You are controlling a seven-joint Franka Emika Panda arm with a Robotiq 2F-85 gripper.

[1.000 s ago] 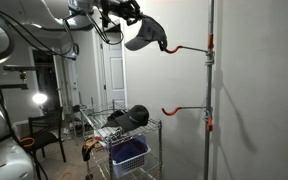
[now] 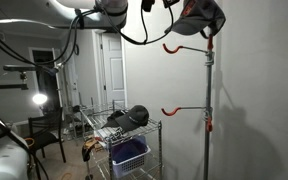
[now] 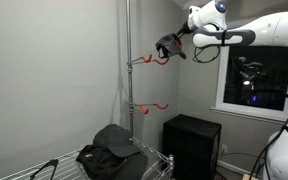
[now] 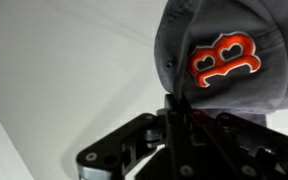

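Note:
A dark grey cap point(image 2: 201, 18) with a red "B" emblem point(image 4: 224, 60) is pinched by its edge in my gripper, which is shut on it. In exterior view 2 the cap point(image 3: 170, 45) hangs tilted just below the gripper point(image 3: 187, 31), high up beside the pole point(image 3: 130, 70). In exterior view 1 it covers the pole's top, slightly above the upper red-tipped hook point(image 2: 185, 48). Whether cap and hook touch, I cannot tell. The top image edge cuts off most of the gripper there.
A lower hook point(image 2: 184, 110) on the pole is empty. Dark caps point(image 3: 112, 150) lie on a wire cart point(image 2: 161, 140), with a blue basket point(image 2: 129, 152) on its lower shelf. A black cabinet point(image 3: 191, 145) stands in the corner. The wall right of the pole is clear.
In exterior view 1 the cap has moved right and up, from left of the upper hook to over the pole's top, and has turned. The cart and its caps have not moved.

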